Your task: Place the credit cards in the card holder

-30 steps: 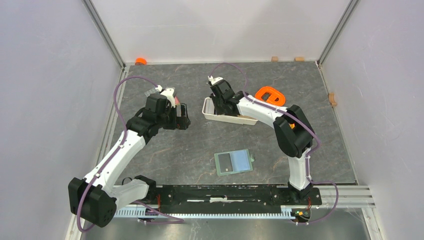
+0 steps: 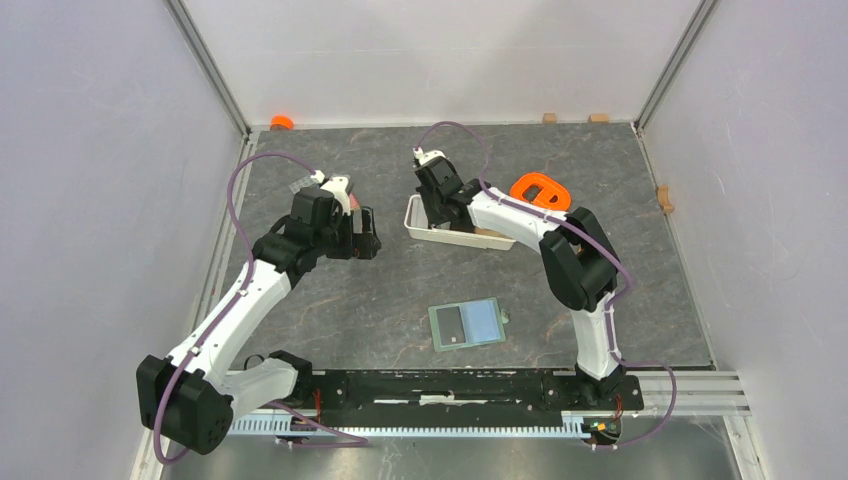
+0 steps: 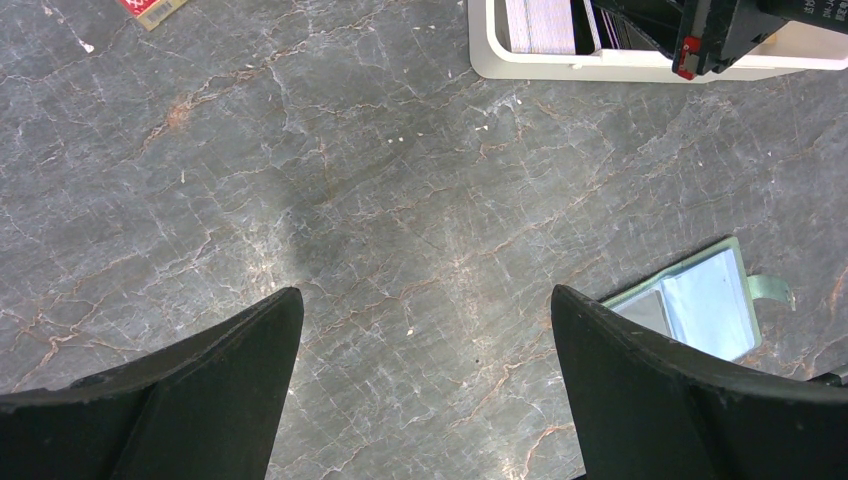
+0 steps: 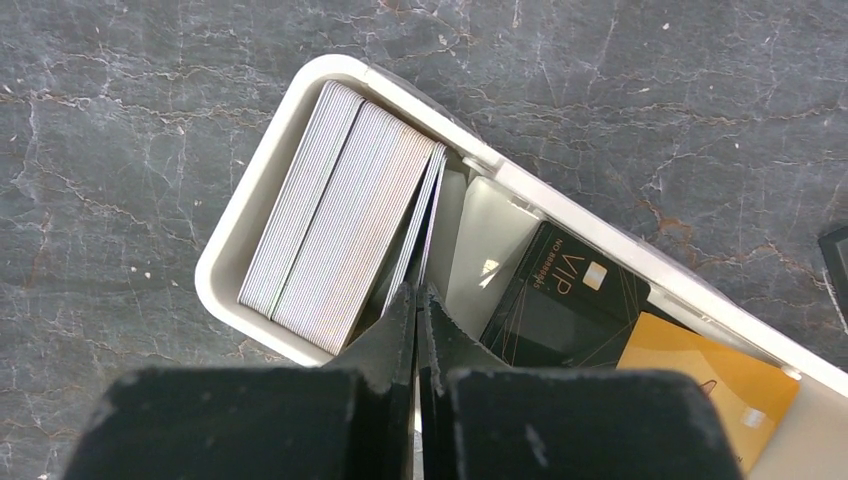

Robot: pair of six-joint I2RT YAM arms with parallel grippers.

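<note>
A long white box (image 2: 453,238) holds the cards. In the right wrist view a tight row of white-edged cards (image 4: 345,215) fills its left end, with a few thin cards (image 4: 428,210) leaning beside it. My right gripper is shut at the lower ends of these leaning cards; whether a card edge sits between its tips is hidden. A black VIP card (image 4: 565,300) and a yellow card (image 4: 690,375) lie farther right in the box. The green-edged card holder (image 2: 467,324) lies open near the front. My left gripper hangs open and empty over bare table.
An orange ring-shaped object (image 2: 541,191) lies behind the right arm. A red and yellow packet (image 3: 150,10) is at the left wrist view's top edge. Between box and holder the table is clear.
My right arm has shifted slightly left and its gripper a little toward the back, still over the box. The left arm and the card holder have stayed put.
</note>
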